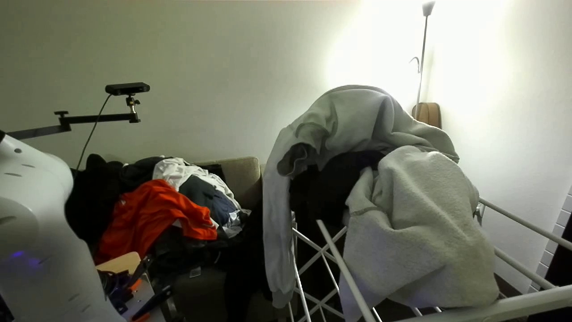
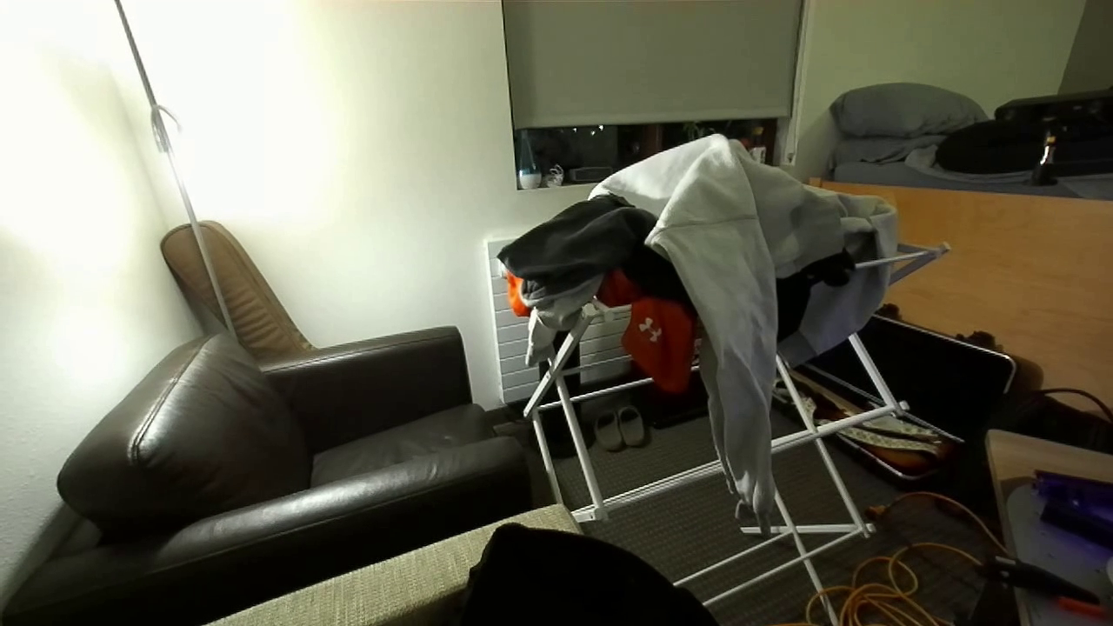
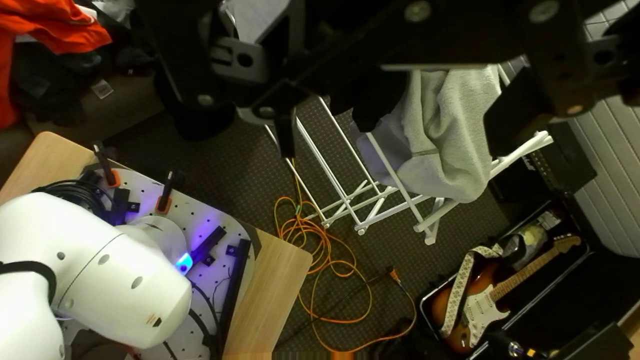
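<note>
A light grey sweatshirt [image 1: 423, 230] is draped over a white drying rack [image 1: 351, 273]; one sleeve [image 1: 276, 236] hangs down its side. Dark clothing [image 2: 595, 245] and an orange-red garment [image 2: 660, 339] also hang there in the second exterior view. In the wrist view my black gripper spans the top, open, its dark fingers [image 3: 286, 135] wide apart. Between them the sweatshirt [image 3: 453, 135] and rack appear in the background. Neither exterior view shows the gripper; only the white arm [image 1: 37, 236] shows at the left of the first.
An orange garment [image 1: 155, 212] lies in a clothes pile on the sofa. Orange cable [image 3: 312, 234] coils on the floor beside the wooden table [image 3: 273, 273]. An open case holds a guitar [image 3: 480, 300]. A dark leather armchair [image 2: 396, 449] stands by the rack.
</note>
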